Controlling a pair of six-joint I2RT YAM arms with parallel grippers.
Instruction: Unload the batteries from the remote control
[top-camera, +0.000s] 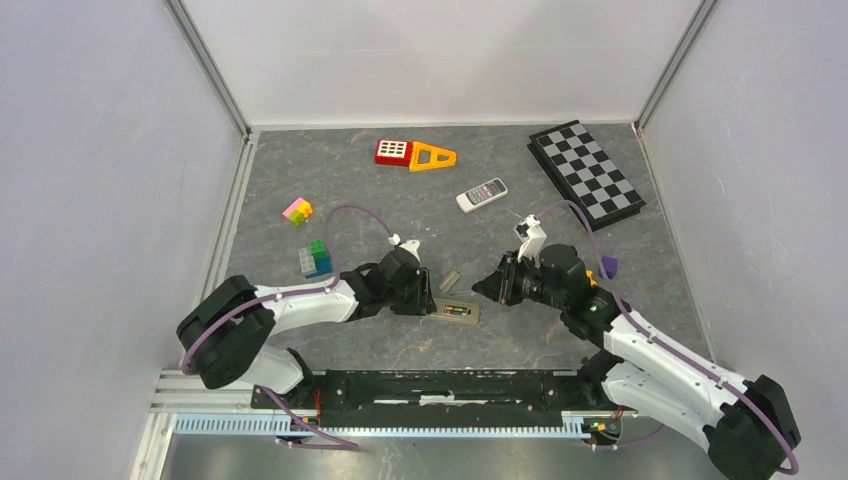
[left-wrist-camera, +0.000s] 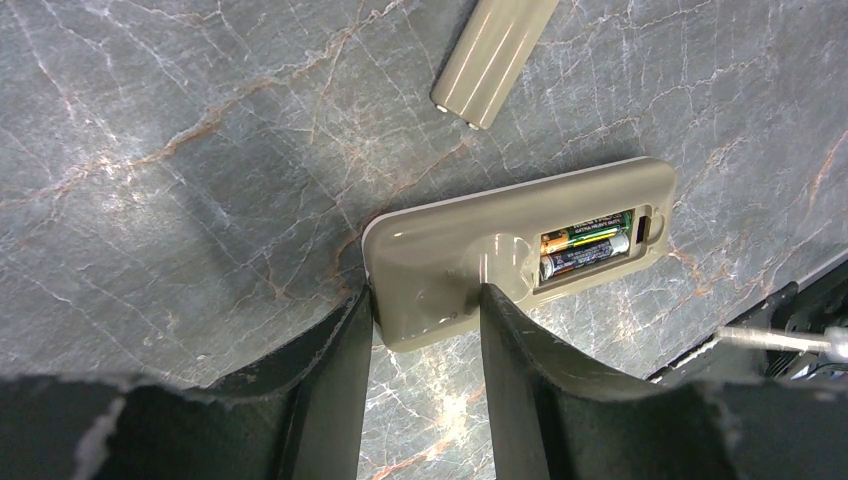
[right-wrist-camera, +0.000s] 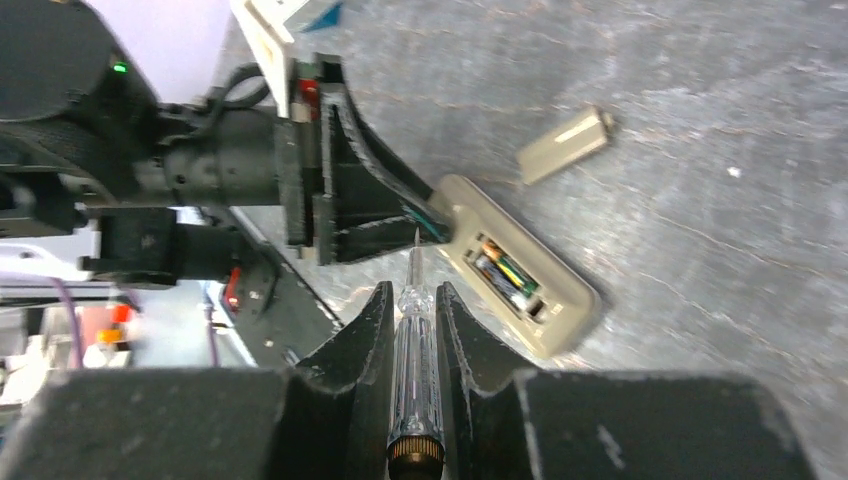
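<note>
A beige remote control (left-wrist-camera: 455, 245) lies face down on the grey surface, its battery compartment uncovered. Inside sit two batteries (left-wrist-camera: 585, 245), side by side. My left gripper is shut across the remote's end away from the compartment. In the right wrist view, my right gripper is shut on a thin pointed tool with a clear handle (right-wrist-camera: 415, 370), its tip pointing forward. From above, the right gripper (top-camera: 488, 290) hovers to the right of the remote, apart from it. The loose battery cover (left-wrist-camera: 497, 60) lies just behind the remote.
A white remote (top-camera: 482, 195) rests farther back. Toy bricks (top-camera: 315, 258) stand at left, a red and yellow toy (top-camera: 415, 155) at the back, and a chessboard (top-camera: 587, 173) at back right. A purple block (top-camera: 609, 267) sits by the right arm. The middle of the surface is mostly clear.
</note>
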